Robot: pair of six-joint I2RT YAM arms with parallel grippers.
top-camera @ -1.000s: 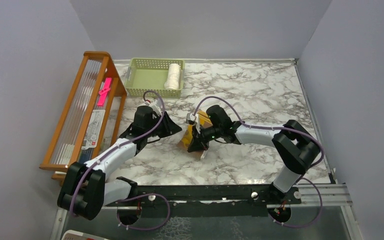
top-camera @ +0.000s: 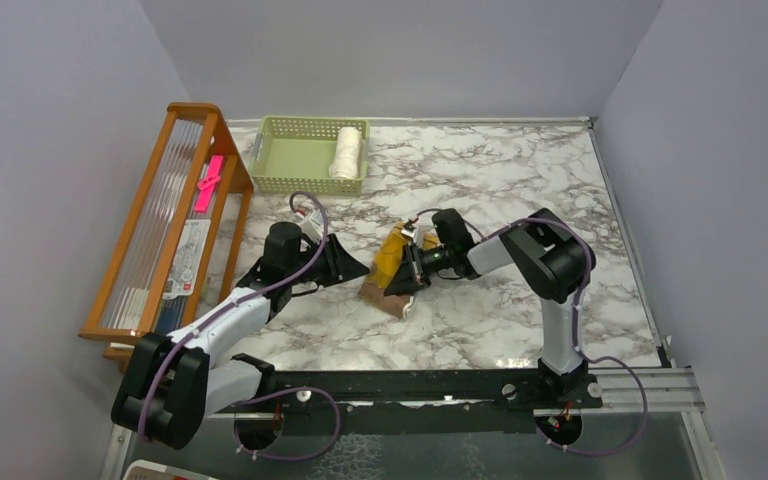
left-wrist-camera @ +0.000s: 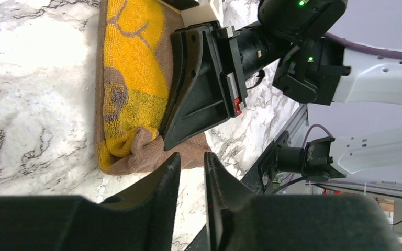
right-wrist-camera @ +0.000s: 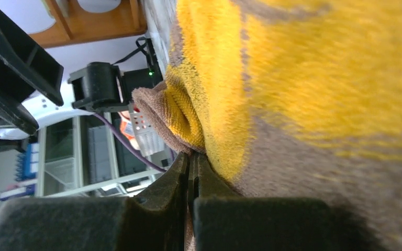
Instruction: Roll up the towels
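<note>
A yellow and brown towel point(left-wrist-camera: 136, 57) lies on the marble surface, its near brown edge bunched into a raised fold. My right gripper point(top-camera: 397, 291) reaches down over it from the right, its fingers pressed together. In the right wrist view a thin brown strip of cloth shows between those fingers, just under the bunched towel fold point(right-wrist-camera: 180, 115). Most of the pinched cloth is hidden. My left gripper point(top-camera: 352, 276) is just left of the towel, clear of it. Its fingers point(left-wrist-camera: 170, 178) stand part open, with nothing in the gap.
At the back left stands a green basket point(top-camera: 280, 187) with a white rolled towel point(top-camera: 347, 153) in it. A wooden rack point(top-camera: 165, 225) borders the left side. Bare marble point(top-camera: 500, 170) lies open at the back and right.
Over the last second my right gripper has come down onto the towel and shifted slightly right, its elbow swinging left. The left gripper has moved a little right and toward the front.
</note>
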